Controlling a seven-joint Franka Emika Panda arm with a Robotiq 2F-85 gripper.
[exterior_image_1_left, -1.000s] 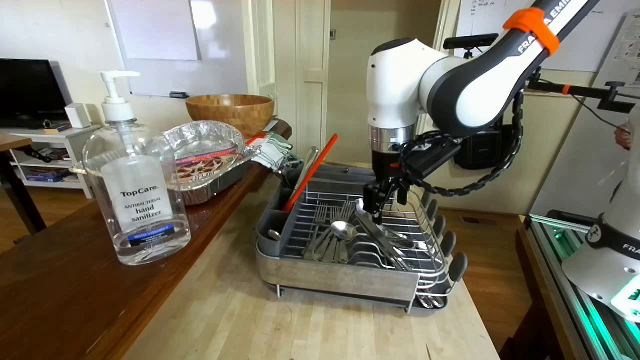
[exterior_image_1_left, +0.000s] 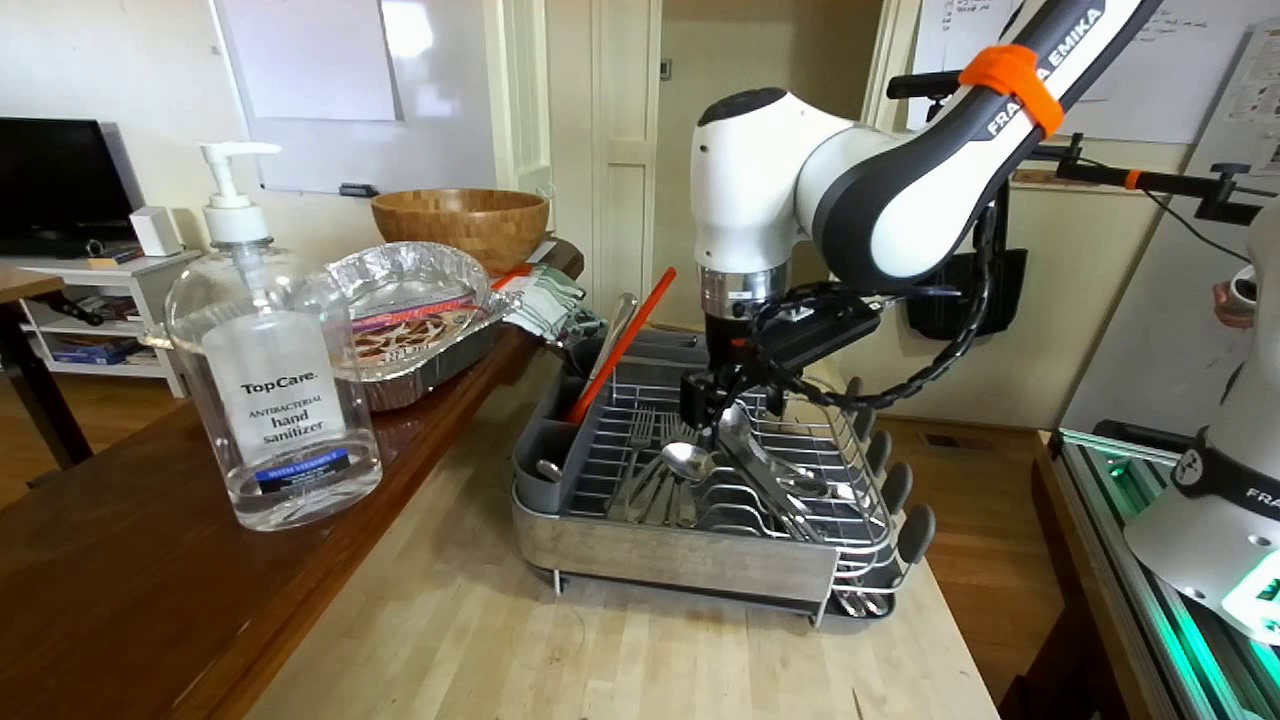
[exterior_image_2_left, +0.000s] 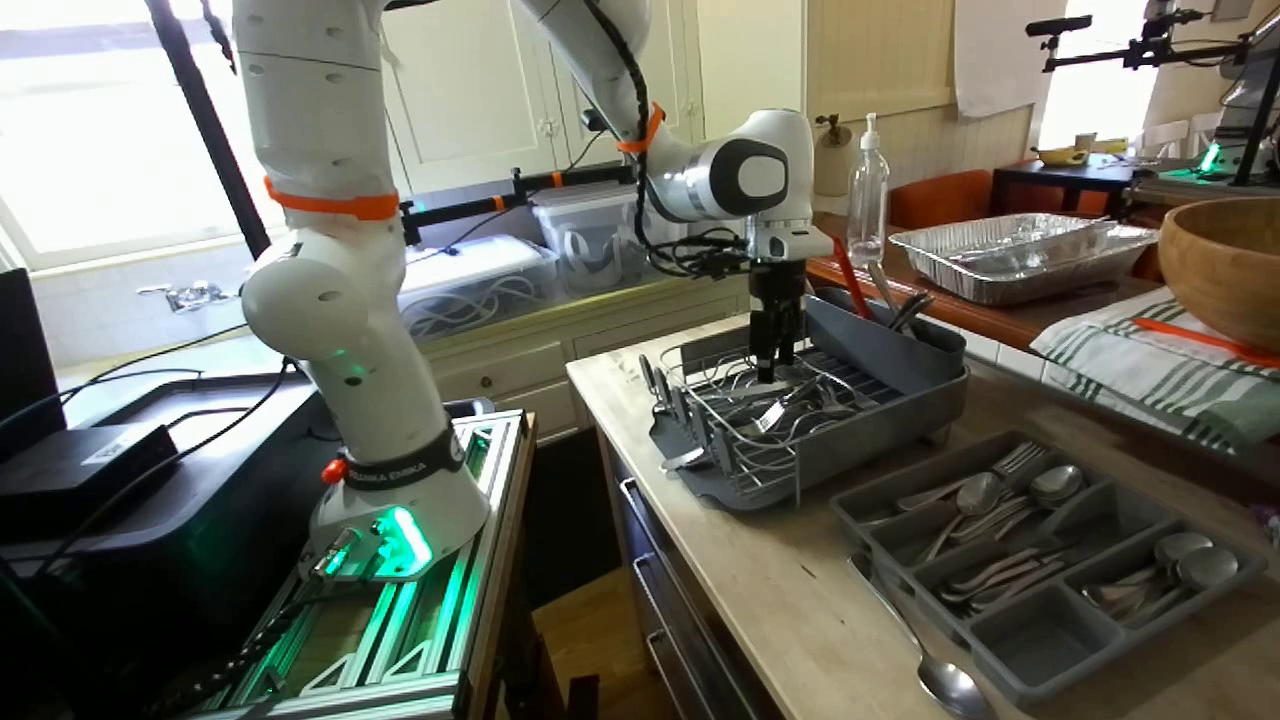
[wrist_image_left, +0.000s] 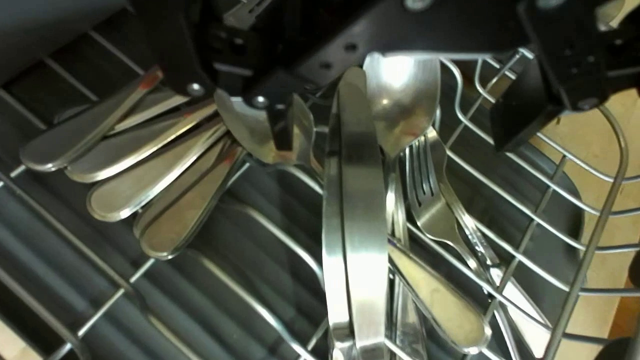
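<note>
My gripper is open above the cutlery in the dish rack (exterior_image_1_left: 678, 546). In the wrist view, a large spoon (wrist_image_left: 403, 102) and a pair of knives (wrist_image_left: 360, 210) lie between the spread fingers, with nothing gripped. Under the left finger is another spoon's bowl (wrist_image_left: 243, 123). Several handles (wrist_image_left: 126, 174) fan out at the left, while a fork (wrist_image_left: 432, 198) rests right of the knives. In exterior view 2, a grey cutlery tray (exterior_image_2_left: 1044, 624) holds sorted spoons, forks and other pieces on the counter; its front compartment is empty.
A loose spoon (exterior_image_2_left: 948, 684) lies beside the tray. The rack's holder contains a red-handled utensil (exterior_image_1_left: 624, 342). Wire prongs rise along the rack's side. On the raised ledge stand a sanitizer bottle (exterior_image_1_left: 276, 384), foil trays (exterior_image_2_left: 1020, 254) and a wooden bowl (exterior_image_1_left: 462, 228).
In exterior view 1 the arm and gripper have shifted left and slightly lower over the rack. The cutlery looks unmoved, and more of the large spoon's bowl now shows.
</note>
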